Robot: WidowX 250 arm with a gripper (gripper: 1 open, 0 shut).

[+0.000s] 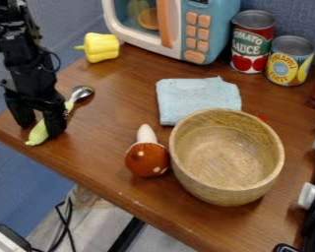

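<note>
My black gripper [42, 110] is low at the left edge of the wooden table, over a pale green elongated object [36, 134] that lies on the tabletop under its fingers. The fingers hide part of that object, and I cannot tell whether they are closed on it. A metal spoon [80, 94] lies just behind the gripper, to its right.
A wooden bowl [226, 177], toy mushroom [147, 159] and blue cloth [199, 95] occupy the centre and right. A yellow pepper [101, 47], toy microwave [193, 30], tomato can [251, 44] and yellow can [289, 61] stand at the back. The middle-left is clear.
</note>
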